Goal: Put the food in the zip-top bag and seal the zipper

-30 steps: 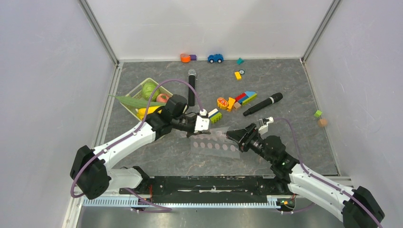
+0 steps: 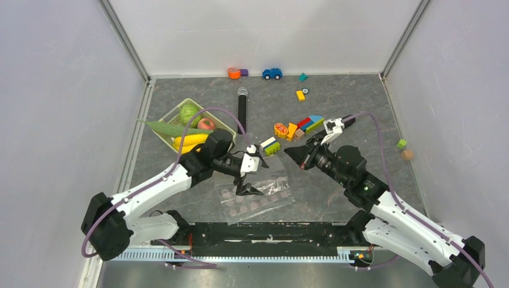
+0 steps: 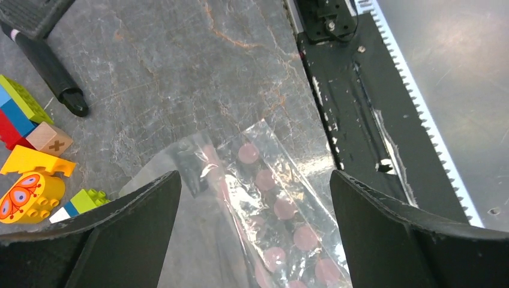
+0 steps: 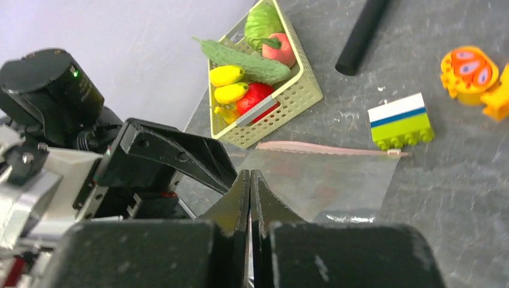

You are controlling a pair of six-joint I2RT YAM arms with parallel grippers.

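A clear zip top bag (image 2: 258, 201) with pink dots along one part lies creased on the grey floor, also seen in the left wrist view (image 3: 282, 210) and, with its pink zipper strip, in the right wrist view (image 4: 324, 180). My left gripper is open over the bag, nothing between its fingers. My right gripper (image 2: 295, 157) is shut, raised to the right of the bag, nothing visible between its fingertips. A green basket (image 4: 306, 96) at the left holds food: cabbage (image 4: 261, 24), peach (image 4: 279, 51), cucumber (image 4: 246, 63), yellow items and a red item (image 4: 252, 96).
Toy bricks (image 2: 309, 123) and a green-white block (image 2: 270, 146) lie behind the bag, with black microphones (image 2: 242, 111) among them. A blue car (image 2: 272, 74) stands at the back. Bare floor lies to the bag's right.
The bag has shifted toward the front and left. My left gripper has moved down in the top view toward the front; my right gripper has moved away toward the back.
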